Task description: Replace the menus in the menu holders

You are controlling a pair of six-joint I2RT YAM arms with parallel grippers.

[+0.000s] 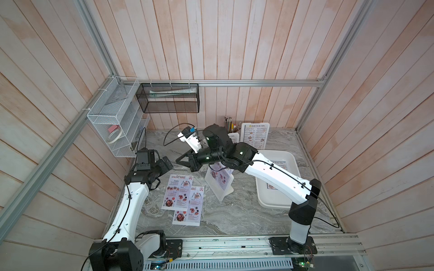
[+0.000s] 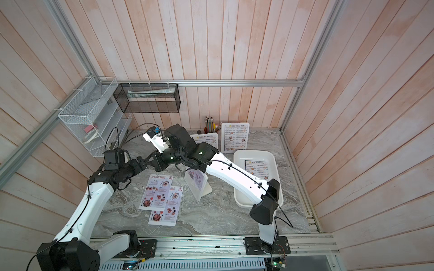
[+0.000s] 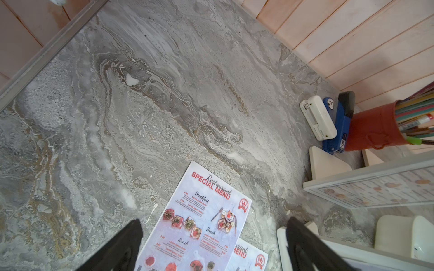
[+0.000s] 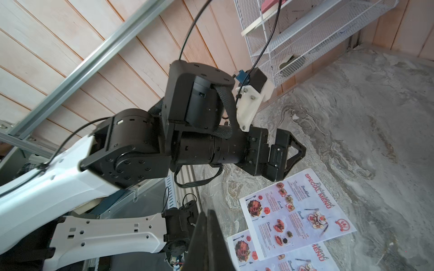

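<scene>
Two overlapping special menu sheets [image 1: 178, 192] lie on the marble counter at the left centre. Beside them stands a clear menu holder [image 2: 196, 183] with a purple menu in it, partly behind my right arm. More holders with menus [image 2: 234, 135] stand at the back. My left gripper [image 1: 166, 164] stands open above the counter left of the sheets, nothing between its fingers. My right gripper is raised over the centre, near the left one, shut with nothing showing between its fingers.
A white tray [image 2: 239, 194] with a printed menu lies at the right. A pen cup [image 3: 370, 126] and staplers [image 3: 318, 117] stand at the back. Wire shelves hang on the left wall, a black basket [image 1: 167, 103] at the back.
</scene>
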